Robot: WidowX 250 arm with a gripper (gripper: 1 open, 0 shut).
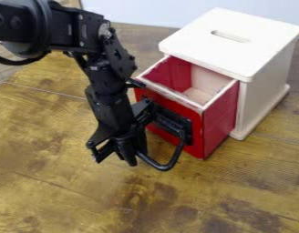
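My black gripper (pixel 130 149) hangs low at the front of the red drawer (pixel 219 123), at its black U-shaped handle. Whether its fingers are open or shut is hard to make out. The drawer is pulled out of a white wooden box (pixel 243 46) and looks empty inside, with a pale bottom. The lower part of its front is partly hidden behind the arm and handle.
The wooden floor (pixel 67 191) is clear to the left and in front. The white box fills the back right, with a slot handle on its top.
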